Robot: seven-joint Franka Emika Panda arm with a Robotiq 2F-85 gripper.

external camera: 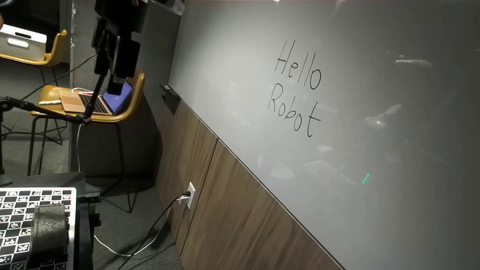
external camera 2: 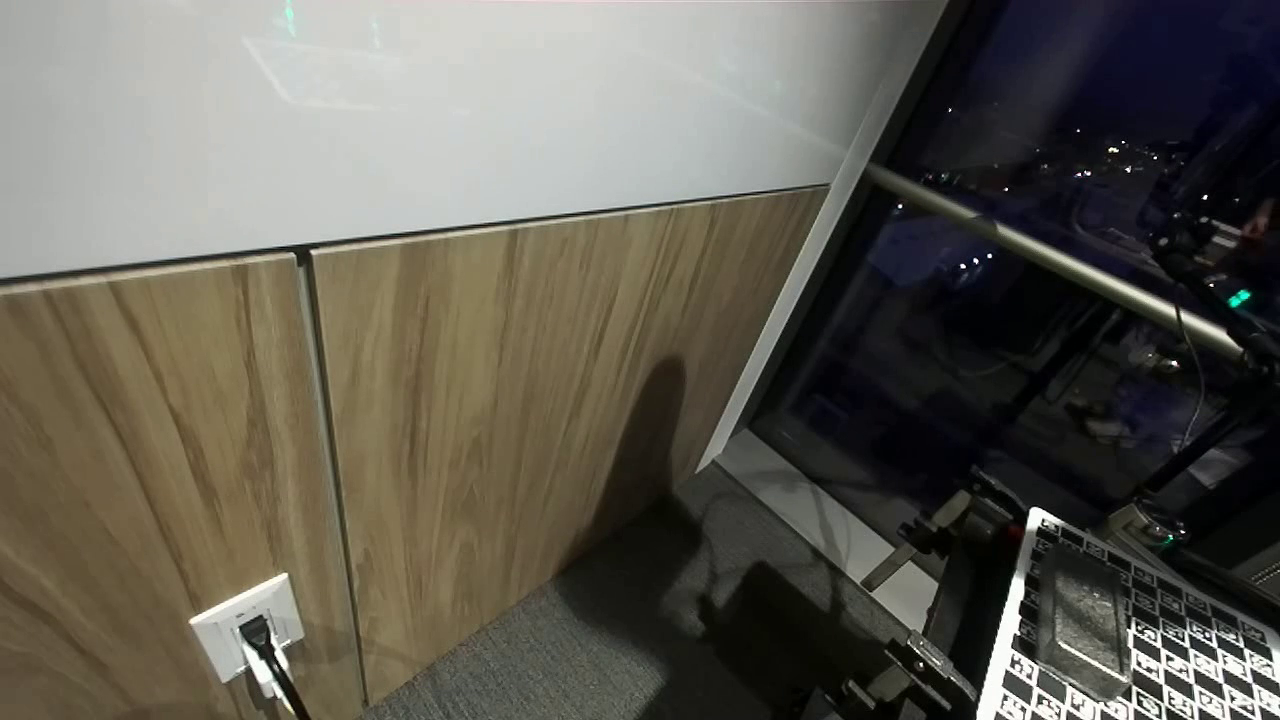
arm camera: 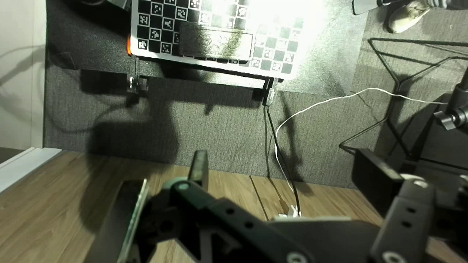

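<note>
A dark, flat rectangular block (arm camera: pixel 217 41), possibly an eraser, lies on the black-and-white patterned board (arm camera: pixel 169 22). The same block shows at the lower left of exterior view 1 and at the lower right of exterior view 2. Handwriting reading "Hello Robot" (external camera: pixel 296 90) stands in thin black lines on the whiteboard (external camera: pixel 396 148). My gripper has its fingers wide apart with nothing between them, well away from the block. In exterior view 1 the dark gripper hangs at the upper left, in front of the chair and clear of the whiteboard.
Wood panels (external camera 2: pixel 516 372) run below the whiteboard, with a plugged-in wall outlet (external camera 2: pixel 252 624). A black cable and a white cable (arm camera: pixel 316 105) cross the floor. A laptop (external camera: pixel 114 99) sits on a yellow chair (external camera: pixel 137 96). A dark window (external camera 2: pixel 1020 348) flanks the panels.
</note>
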